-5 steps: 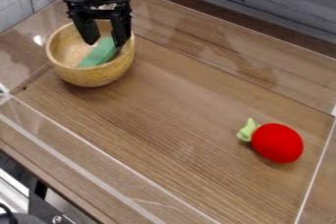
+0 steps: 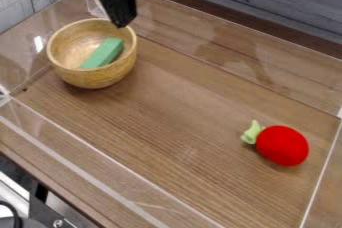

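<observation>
A wooden bowl [image 2: 71,72] sits at the left of the table with a green oblong object [image 2: 102,54] lying inside it. My gripper [image 2: 123,14] is at the top, above and just behind the bowl, dark and blurred, apart from the green object. Whether anything is between its fingers is hard to see; it appears shut.
A red round object with a green top [image 2: 281,144] lies at the lower right. The middle and upper right of the wooden table [image 2: 181,122] are clear. A dark gap shows past the table's lower-left edge.
My gripper has risen up and away from the bowl. The green object, earlier partly under the gripper, now shows fully in the bowl.
</observation>
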